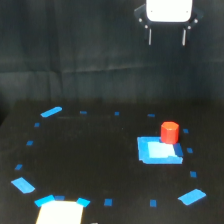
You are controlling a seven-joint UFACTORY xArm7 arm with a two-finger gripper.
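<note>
A red block, with a flat-faced, roughly cylindrical look, stands upright at the back right part of a blue-edged white square on the dark table. Its lower part overlaps the square in the picture. High above the table, near the top edge, hangs my gripper. Its two thin fingers point down and stand well apart, with only the dark backdrop between them. The gripper is clear of the red block, far above it.
A pale white object with blue strips beside it is cut off by the bottom edge at left. Small blue tape marks and longer strips lie flat around the table. The middle of the table is bare.
</note>
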